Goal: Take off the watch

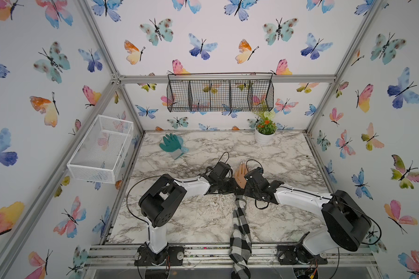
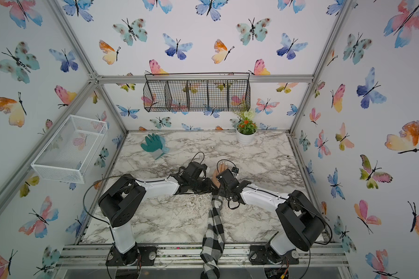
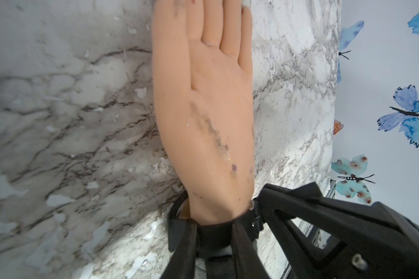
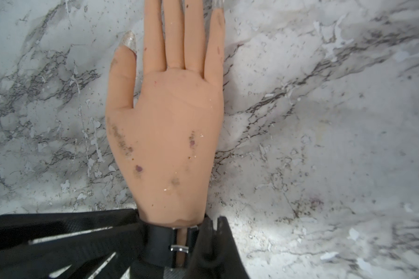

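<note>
A flesh-coloured mannequin hand (image 3: 214,125) lies palm up, a black watch (image 4: 157,241) around its wrist. The watch's silver buckle (image 4: 179,248) shows on the palm side. My left gripper is shut on the dark strap, which shows between its fingertips at the wrist. From the other side, my right gripper is shut at the right of the wrist, close to the strap and buckle, with nothing visible between its fingers. A black-and-white checked sleeve (image 1: 240,223) covers the forearm. Both top views have the watch largely hidden by the grippers.
A teal glove (image 1: 172,143) lies at the back left. At the back right stands a potted plant (image 1: 265,134). A black wire basket (image 1: 220,95) hangs on the back wall and a white mesh basket (image 1: 100,148) on the left. Table on both sides of the hand is clear.
</note>
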